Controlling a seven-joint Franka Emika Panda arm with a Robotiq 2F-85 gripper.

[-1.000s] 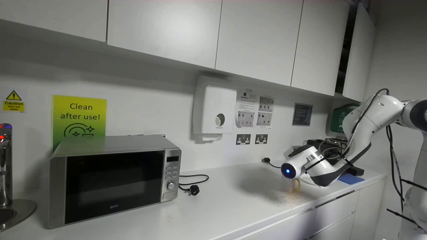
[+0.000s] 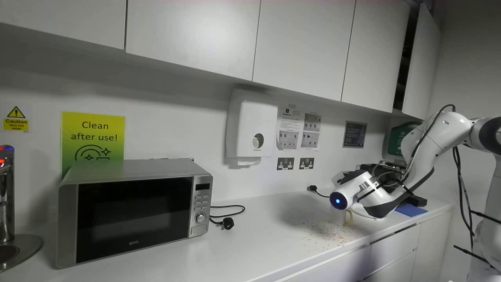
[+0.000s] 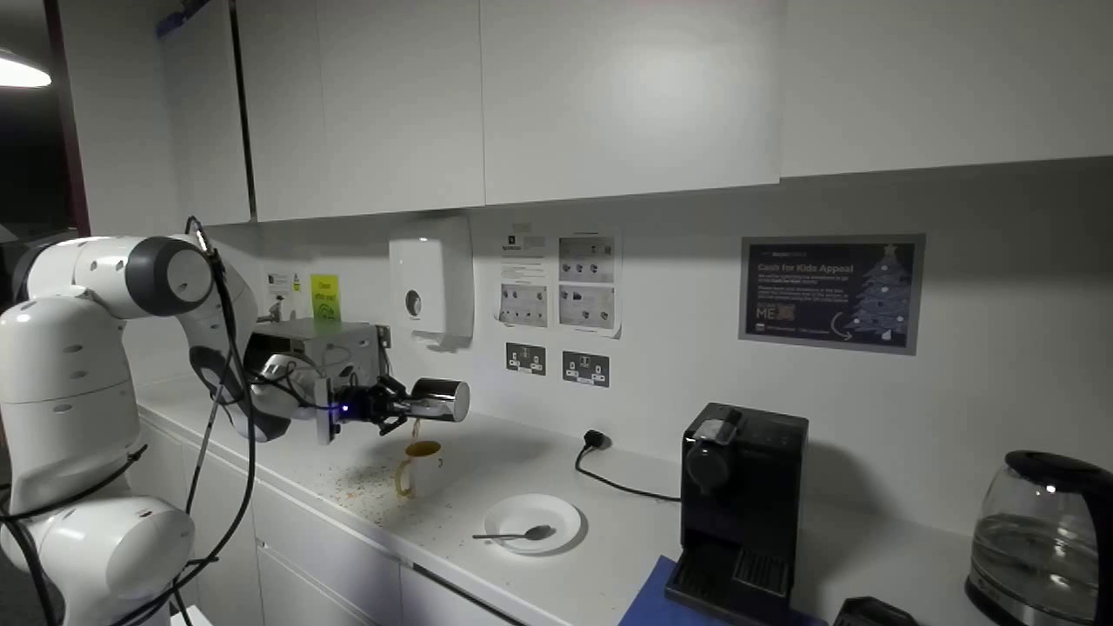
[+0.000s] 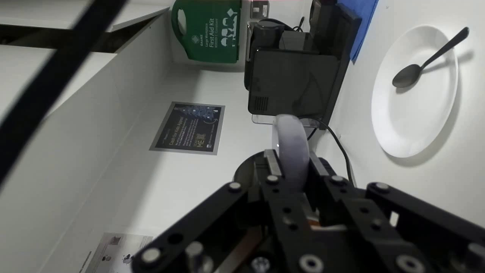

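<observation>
A shiny silver cup (image 3: 443, 401) lies tipped on its side in the air, with my gripper (image 3: 392, 406) beside it. Up close, the wrist view has my gripper shut around a pale curved handle (image 4: 291, 138); most of the cup's body is hidden there. Below stands an upright white mug (image 3: 425, 476) with a yellow inside and a yellow handle (image 2: 348, 218). A thin brownish stream (image 3: 416, 429) shows between cup and mug. Small orange-brown bits (image 3: 367, 489) lie scattered over the counter beside the mug.
A white plate (image 3: 503, 513) bearing a spoon (image 3: 536, 533) sits near the mug. Farther along are a black coffee machine (image 3: 736, 501) and a glass kettle (image 3: 1033, 537). The microwave (image 2: 136, 211) occupies the other end; counter space before it is bare.
More bits are strewn over the counter around the mug, and they reach farther out than a second ago. The arm looks almost unmoved.
</observation>
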